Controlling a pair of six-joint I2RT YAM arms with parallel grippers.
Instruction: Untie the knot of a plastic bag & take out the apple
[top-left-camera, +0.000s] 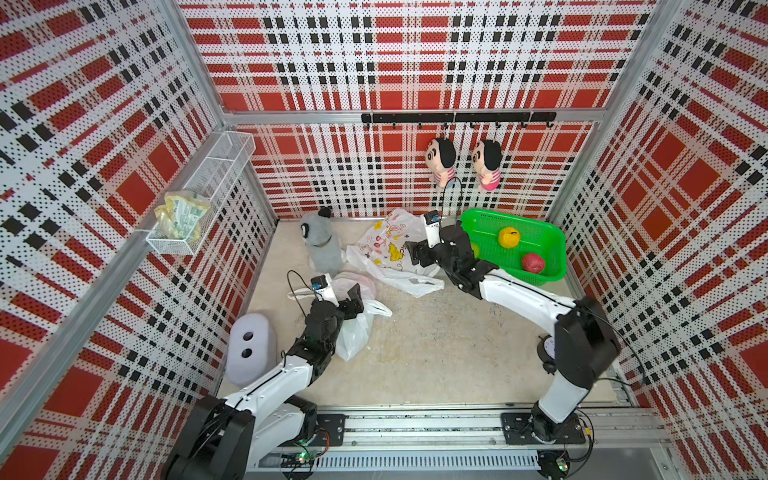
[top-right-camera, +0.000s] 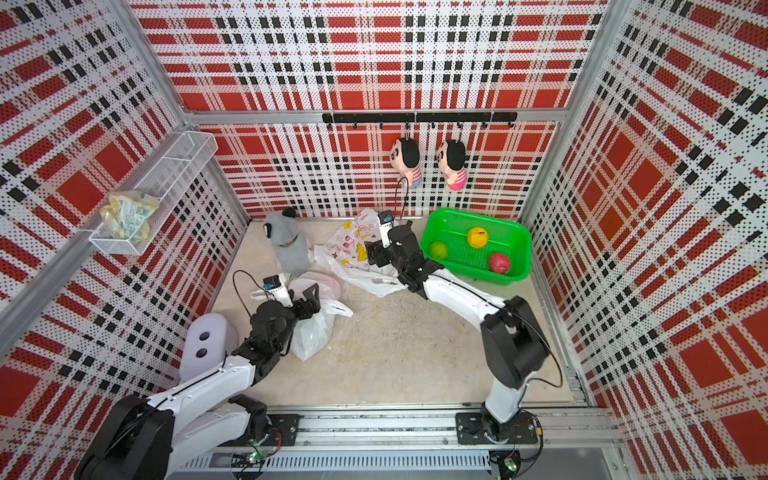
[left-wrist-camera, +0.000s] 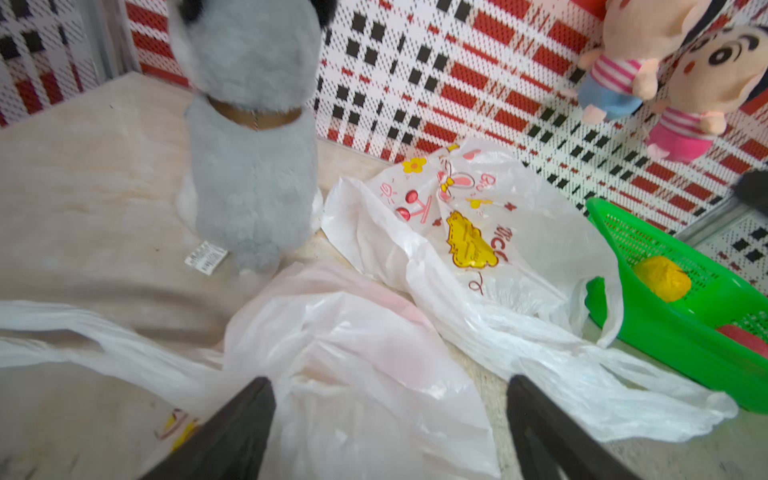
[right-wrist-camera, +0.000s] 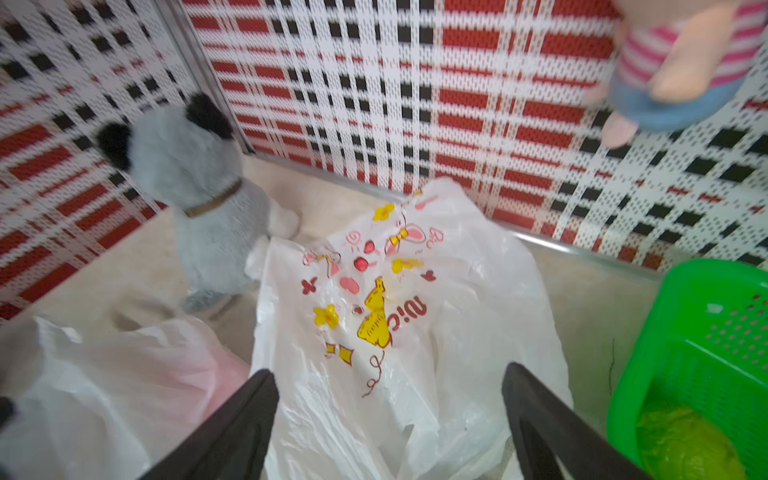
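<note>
A white plastic bag with yellow and red prints (top-left-camera: 388, 240) lies spread at the back middle, with my right gripper (top-left-camera: 416, 252) over its right part; in the right wrist view it spreads below the open fingers. A second translucent bag with a pinkish top and loose strap ends (top-right-camera: 312, 332) lies front-left of it, under my left gripper (top-left-camera: 349, 302). Both grippers stand open; I see nothing held. Whether the bag under the left gripper is knotted or holds fruit is unclear.
A green basket (top-left-camera: 480, 220) at back right holds green, yellow (top-left-camera: 509, 237) and red fruit. A grey plush dog (top-left-camera: 321, 244) sits back left, a pale two-holed block (top-left-camera: 248, 344) front left. Two dolls hang on the back wall. The front middle is clear.
</note>
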